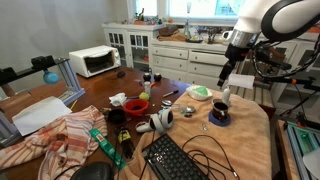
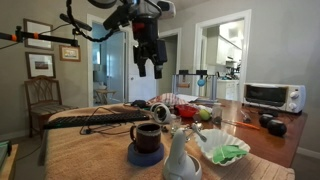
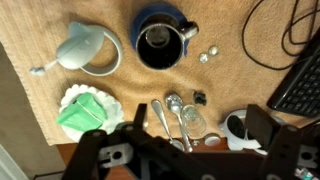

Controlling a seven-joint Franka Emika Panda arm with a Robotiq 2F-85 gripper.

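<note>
High above the table, my gripper points down with its fingers open and empty. In the wrist view, the fingers stand wide apart. A dark mug sits upright on a blue round base, well below the gripper. Beside the mug stands a white gooseneck kettle. A white scalloped bowl has something green in it. Spoons lie between the bowl and a white appliance.
A black keyboard and its cable lie along the near side. Farther off are a red bowl, a green tool, a striped cloth and a white toaster oven. The tan mat has bare room near the mug.
</note>
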